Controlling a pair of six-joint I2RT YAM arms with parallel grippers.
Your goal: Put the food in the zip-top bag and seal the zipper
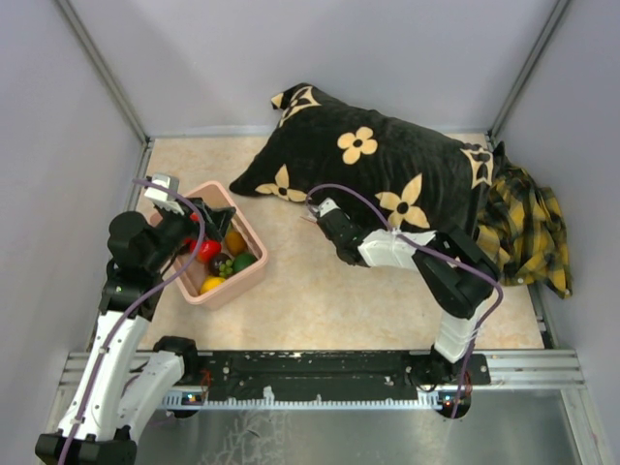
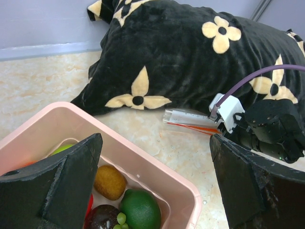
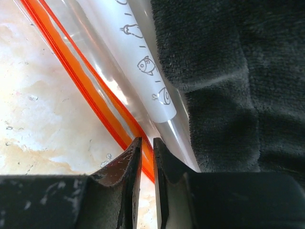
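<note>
A clear zip top bag (image 2: 183, 116) with an orange zipper strip (image 3: 81, 76) lies on the table against the black pillow (image 1: 329, 145). My right gripper is shut at the orange strip, its tips on or just above it; whether it pinches any film I cannot tell. My left gripper is open above the pink bin (image 1: 254, 276), which holds several foods, including a green one (image 2: 140, 210), a brown one (image 2: 110, 182), a red one (image 1: 207, 250) and a yellow one (image 1: 212, 284).
A yellow plaid cloth (image 1: 528, 232) is heaped at the right. The front middle of the table (image 1: 329, 300) is clear. Purple cables arch over both arms.
</note>
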